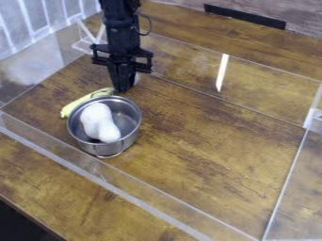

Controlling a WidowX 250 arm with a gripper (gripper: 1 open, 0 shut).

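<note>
My black gripper (pixel 122 75) is low over the table at the upper left, just behind the steel bowl; whether its fingers are open or shut is hard to make out, and it hides most of what lies beneath it. The steel bowl (pixel 123 134) holds a white rounded object (pixel 98 122). A pale yellow elongated item (pixel 82 102) lies beside the bowl at its back left.
Clear plastic walls surround the wooden table (pixel 214 160). The middle and right of the table are free. A narrow white strip (pixel 221 72) shows at the back right, and a dark bar (pixel 246 15) along the far edge.
</note>
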